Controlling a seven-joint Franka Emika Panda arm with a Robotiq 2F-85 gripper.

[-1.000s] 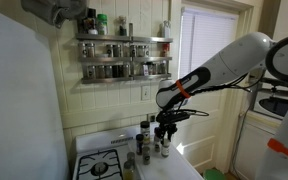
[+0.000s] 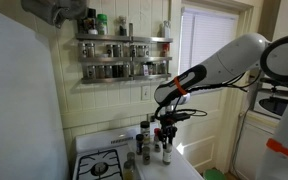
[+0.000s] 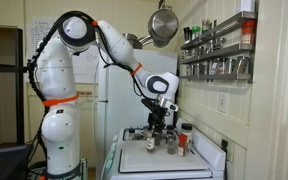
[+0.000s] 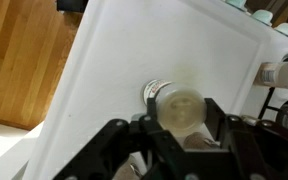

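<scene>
A small jar with an orange-brown top (image 4: 181,110) is between the fingers of my gripper, which is shut on it. A pale ring (image 4: 154,90) shows just beyond the top in the wrist view; I cannot tell whether it is part of the jar. In the first exterior view the pale jar (image 2: 167,156) hangs below the gripper (image 2: 166,145), upright, at the white counter. From the other side the jar (image 3: 151,144) is low over the counter; whether its base touches cannot be told.
Several jars and bottles (image 2: 146,150) stand to the left, near the wall. A stove (image 2: 100,164) lies left of them. Shelves with jars (image 2: 124,48) hang above. The white surface (image 4: 99,95) is clear on one side.
With the jar in it, my gripper has come lower and slightly toward the counter's front. It stayed shut on the jar throughout.
</scene>
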